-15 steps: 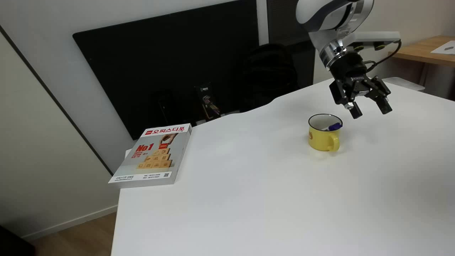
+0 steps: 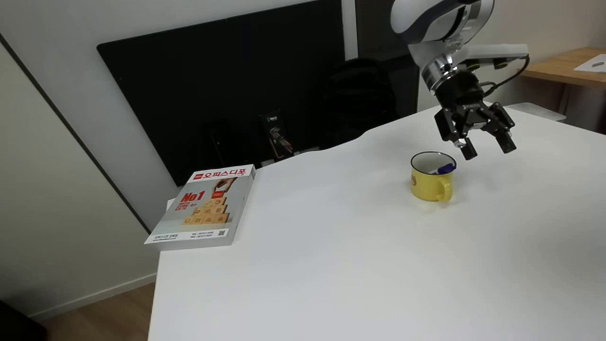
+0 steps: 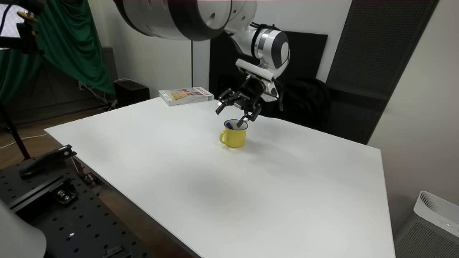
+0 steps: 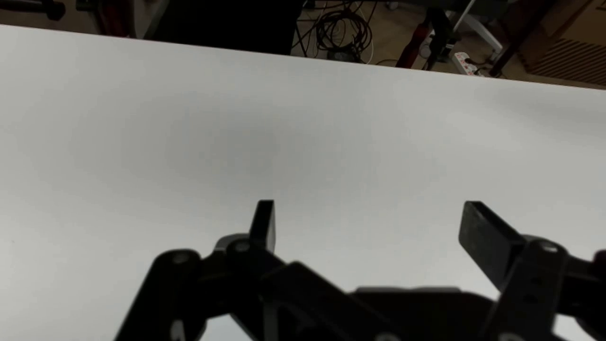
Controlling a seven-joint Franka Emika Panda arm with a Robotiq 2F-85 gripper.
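A yellow mug [image 2: 427, 184] with a dark rim stands upright on the white table [image 2: 318, 255]. Inside it leans a marker [image 2: 446, 169] with a blue cap, mostly hidden by the mug's wall. My gripper [image 2: 492, 147] is open above the table, to the mug's right in exterior view 1. From the other side, in exterior view 2, the gripper [image 3: 228, 116] appears just above and behind the mug [image 3: 235, 135]. Bare tabletop fills the gap between the widely spread fingers in the wrist view, where neither mug nor marker shows.
A thick book or box [image 2: 201, 207] with a printed cover lies at the table's far corner. Most of the white surface is clear. Beyond one edge, the wrist view shows coiled cables [image 4: 343, 31] on the floor.
My gripper has shifted slightly left in exterior view 1, a little nearer the mug. It stays open, and the mug with its marker has not moved.
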